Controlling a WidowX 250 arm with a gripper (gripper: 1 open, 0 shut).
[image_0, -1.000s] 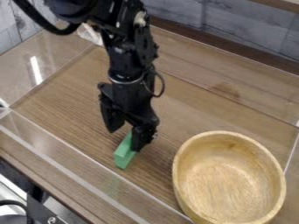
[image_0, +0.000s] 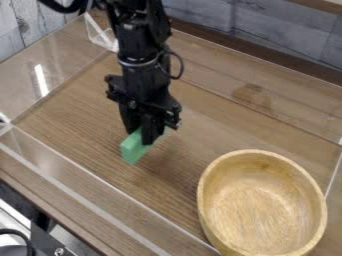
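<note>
My black gripper (image_0: 138, 122) hangs over the middle-left of the wooden table, shut on a small green block (image_0: 135, 147). The block is tilted and held low; whether it touches the table surface is hard to tell. The fingertips are partly hidden by the gripper's body.
A round wooden bowl (image_0: 261, 205) fills the lower right. The table (image_0: 241, 90) is clear behind and to the right of the gripper. Its left side has a pale edge, and dark cables lie at the bottom-left corner.
The gripper and green block have moved toward the top of the view since a second ago. The gripper was lower over the block, which lay nearer the front.
</note>
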